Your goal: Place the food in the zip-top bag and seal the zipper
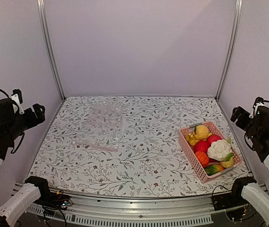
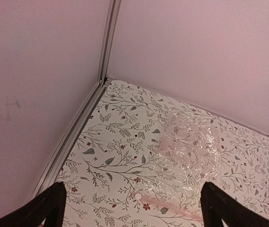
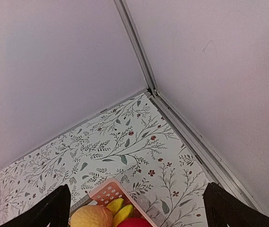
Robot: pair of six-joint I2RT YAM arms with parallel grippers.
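Observation:
A clear zip top bag (image 1: 105, 123) lies flat on the left part of the table, its pink zipper strip (image 1: 96, 146) toward the front. In the left wrist view the bag (image 2: 188, 146) and the strip (image 2: 167, 204) show again. On the right, a pink basket (image 1: 191, 160) holds play food, among it a white cauliflower (image 1: 220, 150), a red piece (image 1: 201, 146) and an orange pumpkin (image 1: 202, 158). My left gripper (image 1: 40, 112) is raised by the left wall, open and empty. Over by the right wall my right gripper (image 1: 236, 115) hangs open, also empty.
The patterned table (image 1: 146, 165) is bare between bag and basket. Walls close in the left, back and right sides, and a metal rail (image 1: 139, 201) runs along the front edge.

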